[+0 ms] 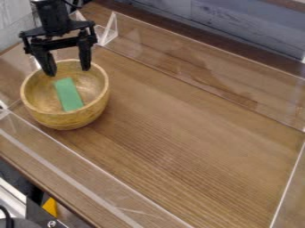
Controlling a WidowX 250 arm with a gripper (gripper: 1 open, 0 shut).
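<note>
A yellow bowl point(92, 111) sits at the left of the wooden table, with a green block point(67, 94) lying inside it, slightly left of the bowl's middle. My black gripper point(67, 64) reaches in from the top left and hangs over the back part of the bowl, above and behind the block, its two fingers spread open with nothing seen between them.
The wooden table point(202, 142) is clear to the right and front of the bowl. A wall or raised edge point(238, 18) runs along the back. Dark parts and a small yellow object point(49, 207) show beyond the table's lower left edge.
</note>
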